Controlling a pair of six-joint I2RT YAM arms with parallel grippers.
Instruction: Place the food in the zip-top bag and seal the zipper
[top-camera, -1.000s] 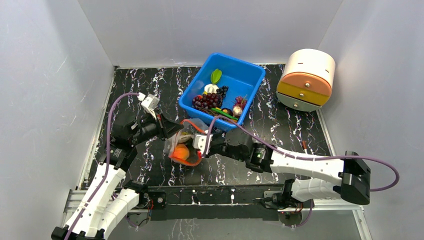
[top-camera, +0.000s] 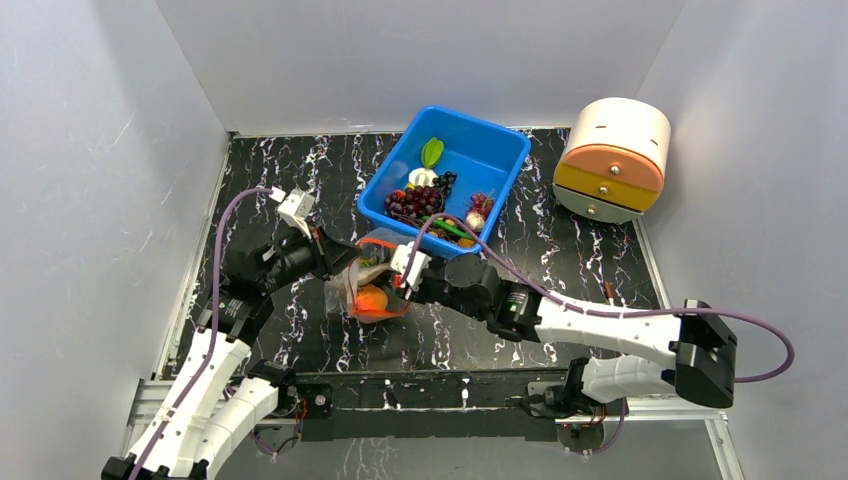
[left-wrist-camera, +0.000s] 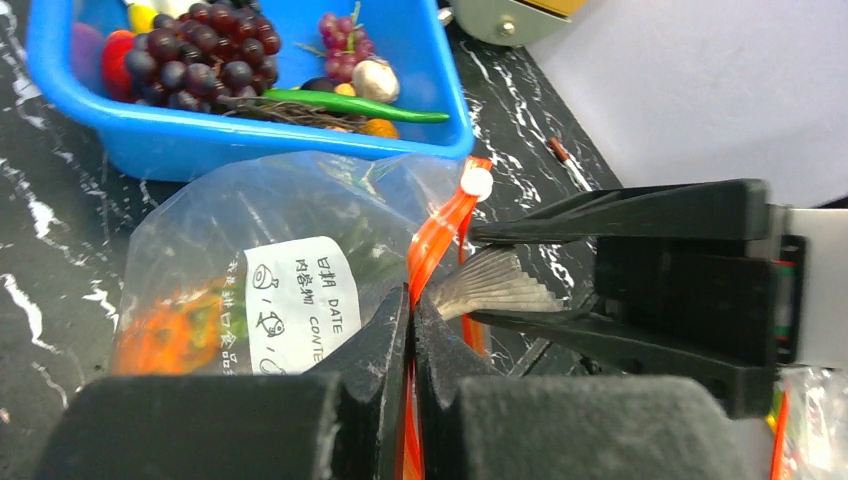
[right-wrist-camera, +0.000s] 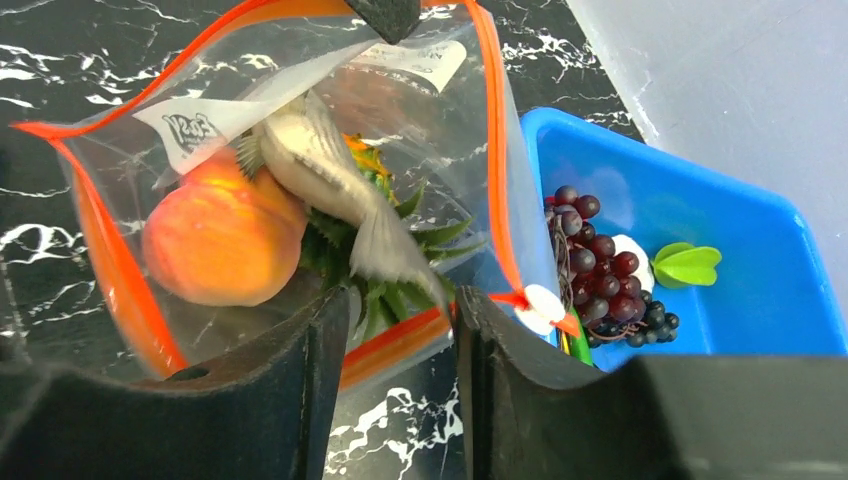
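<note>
The clear zip top bag (right-wrist-camera: 470, 200), its mouth edged by an orange zipper strip (right-wrist-camera: 497, 150), hangs open. Inside lie a peach (right-wrist-camera: 225, 235), a pineapple with green leaves (right-wrist-camera: 335, 245) and a grey fish (right-wrist-camera: 310, 165). My left gripper is shut on the bag's orange edge, which runs between its fingertips. On the mouth's other side, my right gripper stands part open. The fish's tail (left-wrist-camera: 495, 285) sticks out of the mouth toward the gap between the right fingers; whether they touch it is unclear.
Just behind the bag stands a blue bin (top-camera: 505, 175) with dark grapes (top-camera: 412, 203), a green chili and other food. A rounded drawer box (top-camera: 612, 160) occupies the back right. Dark marble table (top-camera: 560, 250) is clear between bin and box.
Over the last second my right gripper shifted slightly toward the bin, and the bag's mouth changed shape. My left gripper has stayed nearly still.
</note>
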